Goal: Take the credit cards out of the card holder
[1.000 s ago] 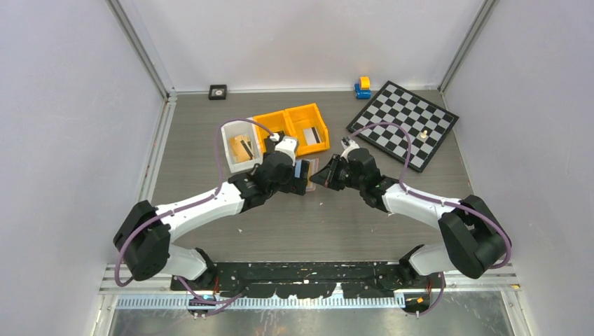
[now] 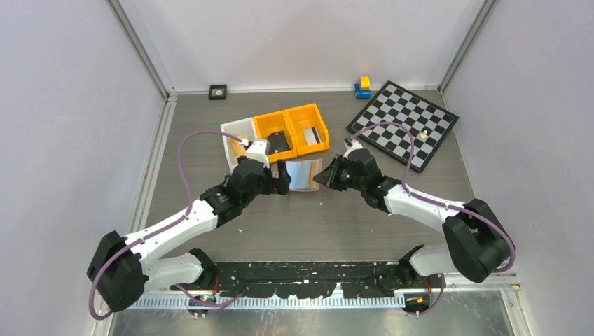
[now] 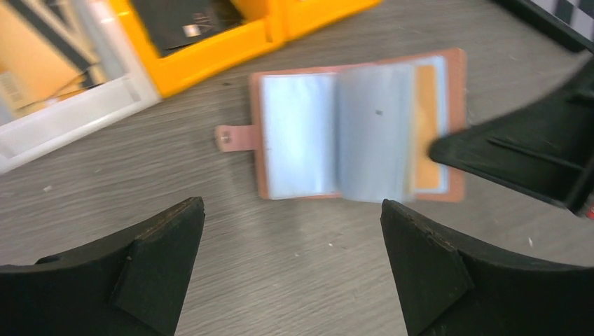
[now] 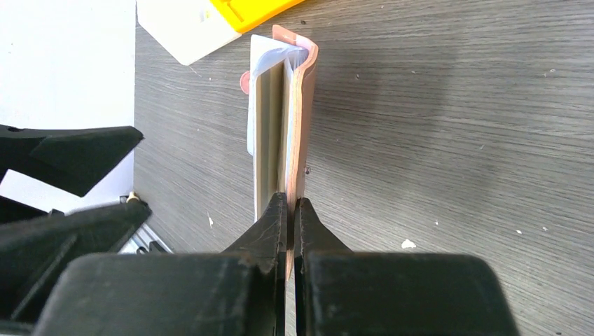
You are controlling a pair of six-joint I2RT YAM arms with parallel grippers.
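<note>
The card holder [image 3: 459, 91] lies spread open in the left wrist view, its pinkish cover around pale sleeves and a snap tab at its left. A tan card [image 3: 424, 115] shows under the sleeves on its right side. My right gripper is shut on the holder's right edge, which stands on edge between the fingertips in the right wrist view. My left gripper is open, with nothing between its fingers; it is to the left of the holder in the top view.
Behind the holder stand a white bin [image 3: 66, 122] with tan cards and yellow bins [image 2: 306, 114] holding cards and a dark item. A chessboard [image 2: 406, 119] lies at the back right. Bare table [image 2: 308, 231] extends in front.
My left gripper moved left, uncovering the holder's pale sleeves. The right gripper has barely moved and still pinches the holder.
</note>
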